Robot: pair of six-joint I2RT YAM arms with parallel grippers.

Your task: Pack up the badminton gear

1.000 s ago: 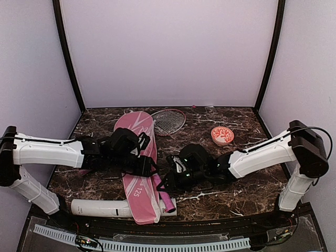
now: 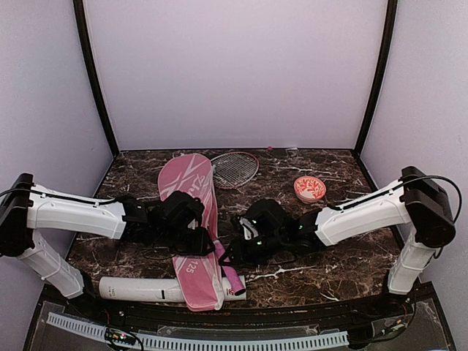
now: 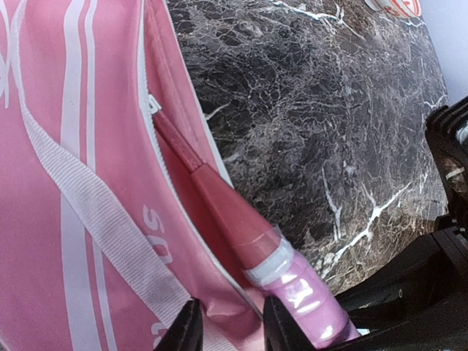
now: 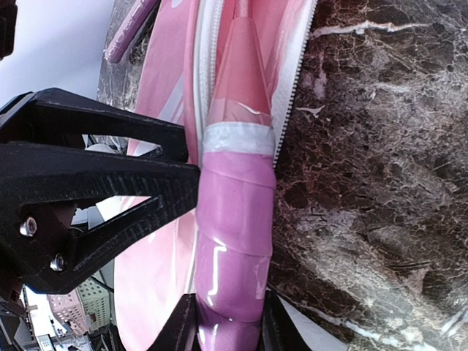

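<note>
The pink racket bag (image 2: 196,274) lies at centre left, its zipped side slit open along the right edge. Out of that slit sticks a racket's purple handle (image 4: 235,197), the shaft running inside the bag. My right gripper is shut on this handle near its lower end. At the bag's zipper edge is my left gripper, its fingers parted and pointing at the pink fabric, some of which shows between them. Whether they touch the cloth is unclear. Behind the bag lies another racket head (image 2: 235,170) on the dark marble tabletop.
A white tube (image 2: 135,289) lies along the front edge, partly under the bag. A round container with an orange-patterned top (image 2: 309,189) stands at back right. Another purple handle (image 4: 131,29) shows beyond the bag. The right side of the table is mostly clear.
My left gripper has moved slightly toward the front and down along the bag's open edge. The right gripper keeps its hold on the handle, nearly still.
</note>
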